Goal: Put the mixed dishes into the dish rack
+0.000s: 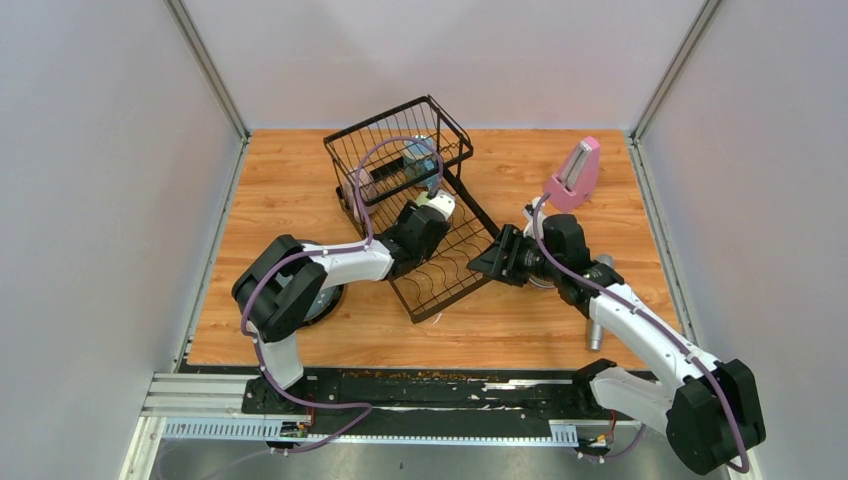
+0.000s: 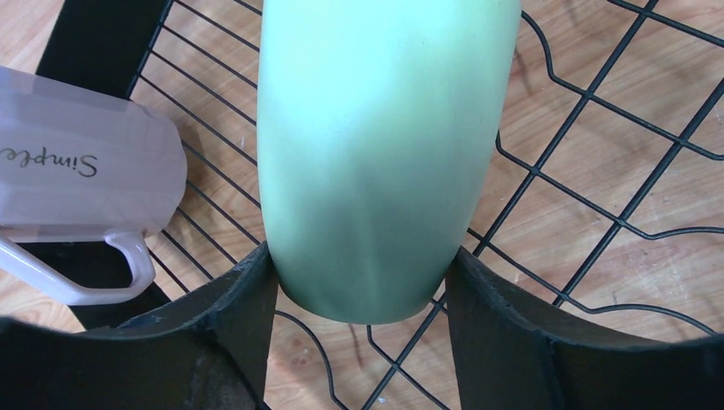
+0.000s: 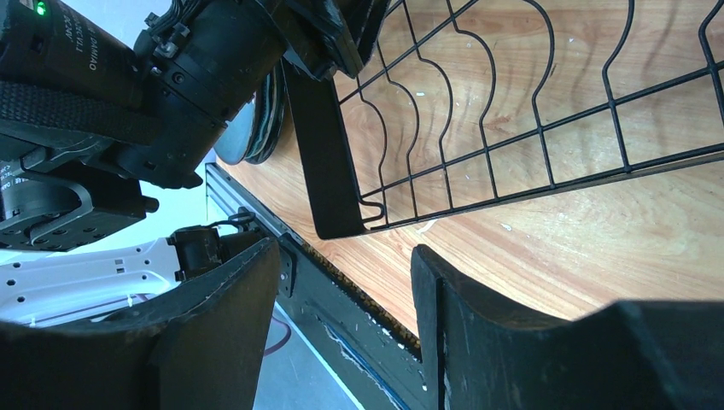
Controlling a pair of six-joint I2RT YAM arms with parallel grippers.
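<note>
My left gripper is closed around a mint-green cup (image 2: 384, 145), held over the wire dish rack (image 1: 447, 292); in the top view the gripper mostly hides it. A pale lilac mug (image 2: 90, 162) marked "Simple" lies on its side in the rack beside it. A blue item (image 1: 418, 152) shows through the rack's upper basket. My right gripper is open at the rack's right, with nothing between its fingers. Stacked dark-rimmed plates (image 1: 325, 300) lie left of the rack, partly behind my left arm.
A pink upright object (image 1: 572, 175) stands at the back right. A silver cylinder (image 1: 595, 335) lies by my right arm, beside a partly hidden round item. Bare wood shows along the table's front and at the back left.
</note>
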